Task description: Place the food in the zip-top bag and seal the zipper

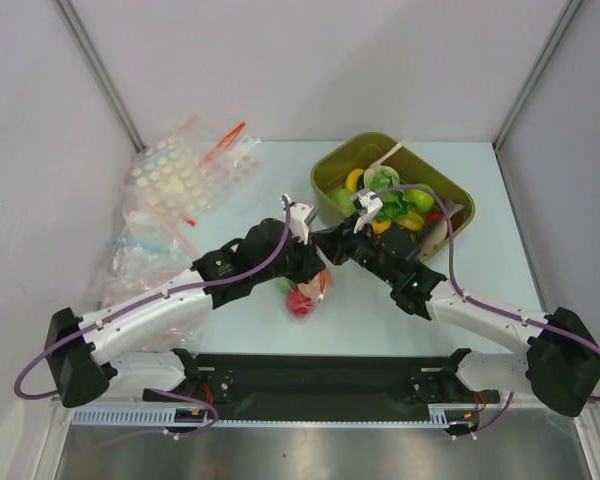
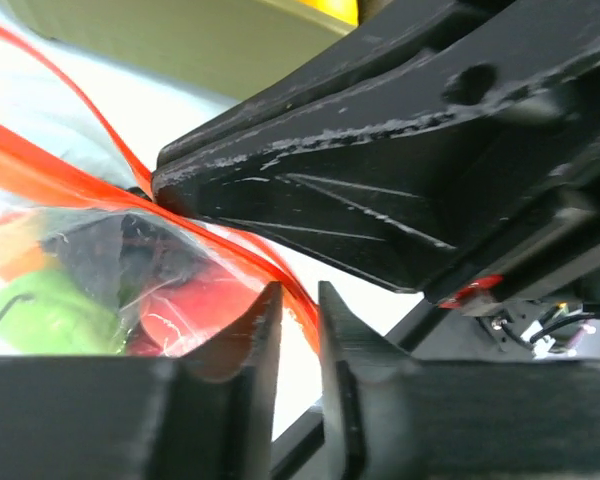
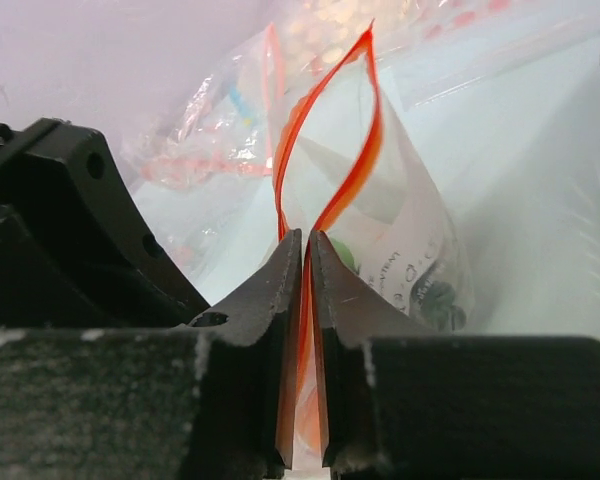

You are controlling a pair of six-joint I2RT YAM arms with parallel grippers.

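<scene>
A clear zip bag with an orange zipper [image 3: 358,162] stands at table centre, food inside, including a green item [image 2: 55,318] and a red item [image 2: 185,315]. My two grippers meet over it. The left gripper has its fingertips close around the orange strip, a narrow gap between them. The right gripper has its fingertips nearly together on the zipper strip. In the left wrist view the right gripper's black body covers much of the upper right.
An olive bin [image 1: 345,150] of produce sits at the back right. More clear bags [image 1: 180,170] lie on the left side. The table's front right is clear.
</scene>
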